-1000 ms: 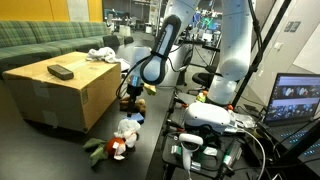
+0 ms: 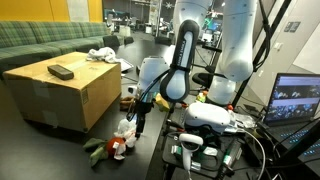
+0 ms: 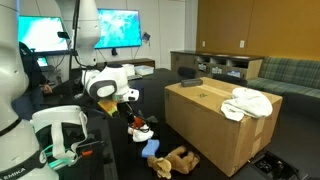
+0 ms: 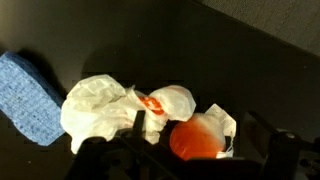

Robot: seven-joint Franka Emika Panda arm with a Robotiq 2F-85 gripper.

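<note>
My gripper is open. Its dark fingers stand on either side of a red-orange round thing [image 4: 197,138], low in the wrist view, with a pale wrapping at its right edge. Whether the fingers touch it I cannot tell. Left of it lies a crumpled white bag-like item [image 4: 105,108] with a red mark. A blue cloth-like piece [image 4: 30,97] is farther left. In exterior view 2 the gripper [image 3: 139,123] hangs low over these things, and the blue piece [image 3: 150,148] lies nearer the camera.
A brown plush-like thing [image 3: 172,161] lies close by. The large cardboard box [image 3: 205,130] stands beside the objects, with a white cloth [image 3: 247,103] and a dark item on top. A laptop [image 2: 292,100] is at the right. Dark surface at the left [image 2: 40,155] is clear.
In exterior view 1 my arm and gripper have moved to the right and slightly lower. The white and red things at the front look unmoved.
</note>
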